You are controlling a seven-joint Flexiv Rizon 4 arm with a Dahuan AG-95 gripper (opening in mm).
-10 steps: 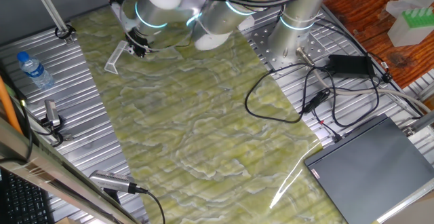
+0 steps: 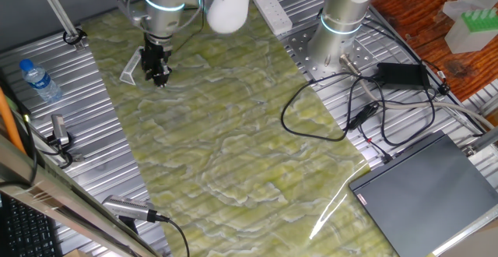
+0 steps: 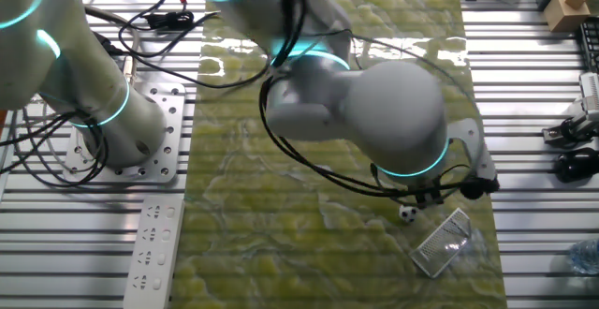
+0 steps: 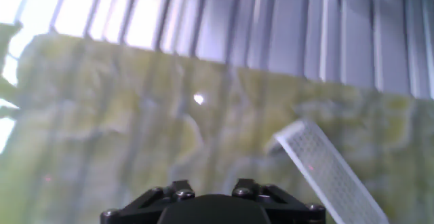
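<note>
A white mesh tray [image 2: 131, 68] lies on the green marbled mat near its far left edge. My gripper [image 2: 160, 82] points down just to the right of it, low over the mat. In the wrist view, the gripper is open, its fingertips apart and nothing visible between them; the tray [image 4: 332, 173] slants away at the lower right. A small black-and-white ball [image 3: 407, 213] shows in exterior view 2, close beside the gripper and near the tray [image 3: 442, 243]. The ball cannot be made out in the other views.
Bare mat [image 2: 233, 156] stretches across the middle of the table. A water bottle [image 2: 40, 81] stands on the slatted metal at the left. Toward the right lie a looped black cable [image 2: 284, 117] and a dark laptop [image 2: 436, 198]. A power strip [image 2: 271, 10] sits at the back.
My gripper has swung from a tilted pose to pointing down and sits lower in exterior view 1, still beside the tray. The tray has not moved.
</note>
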